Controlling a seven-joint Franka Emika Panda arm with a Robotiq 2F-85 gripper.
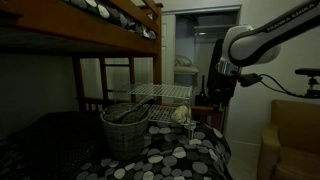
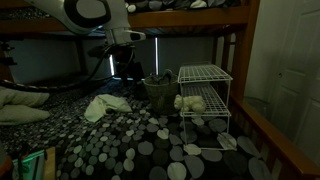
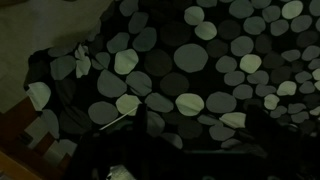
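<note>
High over the near side of a bed with a dark spotted cover, my gripper points downward in exterior view 1. Two dark fingers show at the bottom of the wrist view, set well apart, so the gripper looks open, with only the spotted cover visible between them. A woven basket stands on the bed, dark contents at its top. Beside it is a white wire rack with a pale plush toy on its lower level. A crumpled white cloth lies on the bed in exterior view 2.
An upper bunk overhangs the basket and rack. To the right in exterior view 1 stands a tan armchair. Wooden bed railing runs along one side. The room is dim.
</note>
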